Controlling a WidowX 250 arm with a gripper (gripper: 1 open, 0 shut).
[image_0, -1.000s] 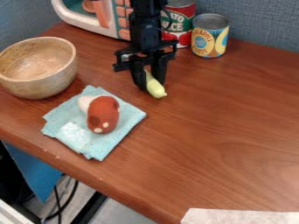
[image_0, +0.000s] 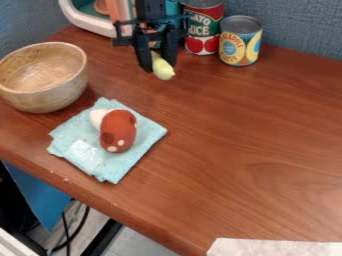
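Observation:
My black gripper (image_0: 159, 56) is at the back of the table, to the left of the cans, shut on a pale yellow-green object (image_0: 163, 68) that hangs from its fingers, apparently off the table. A wooden bowl (image_0: 40, 90) sits at the left. A light blue cloth (image_0: 80, 155) lies front left, with a red-brown object (image_0: 118, 133) and a white one (image_0: 99, 117) on it.
A red can (image_0: 202, 40) and a yellow-blue can (image_0: 239, 45) stand at the back, beside a white and pink item (image_0: 94, 18). The table's right half (image_0: 261, 140) is clear. A white patch (image_0: 274, 248) is at the front right.
My gripper has moved up and slightly left, toward the white and pink item, carrying the yellow-green object with it. The things on the cloth and the bowl are unchanged.

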